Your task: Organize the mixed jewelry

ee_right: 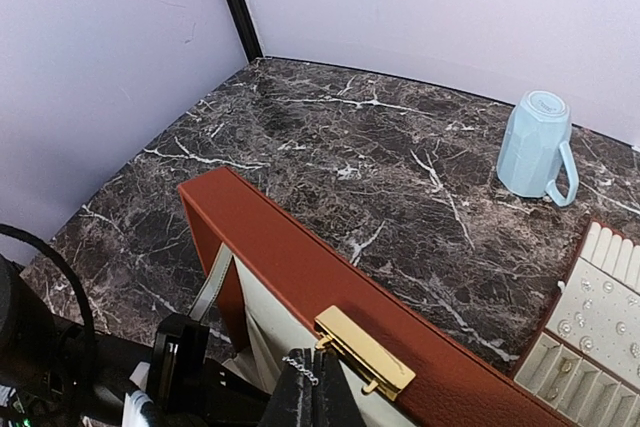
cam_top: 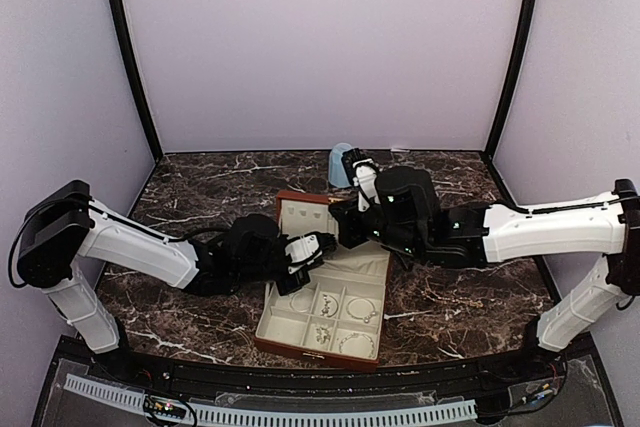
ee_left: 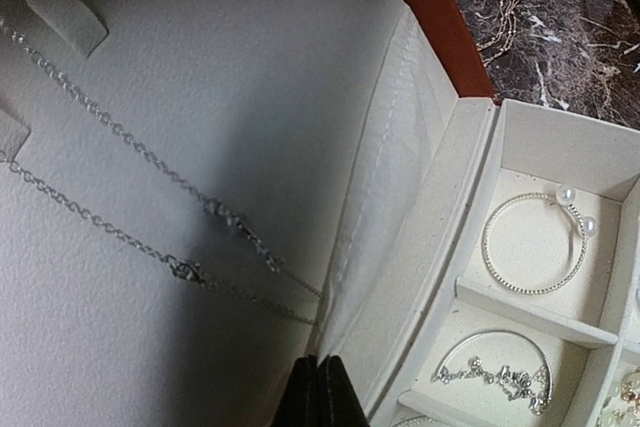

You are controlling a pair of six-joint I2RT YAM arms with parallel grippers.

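The open jewelry box stands on the marble table, its lid raised at the back. In the left wrist view, two strands of silver chain hang across the pale lid lining and run down to the gathered fabric pocket. My left gripper is shut at the pocket's lower edge; nothing clear shows between its fingers. By the gold clasp on the lid's rim, my right gripper is shut. A short piece of silver chain lies across its fingertips; whether it is pinched I cannot tell.
A pearl-ended bracelet and a chain bracelet sit in separate compartments. Loose chain lies on the table beside the box. Behind it stand a blue cup and a light organizer. Both arms crowd the lid.
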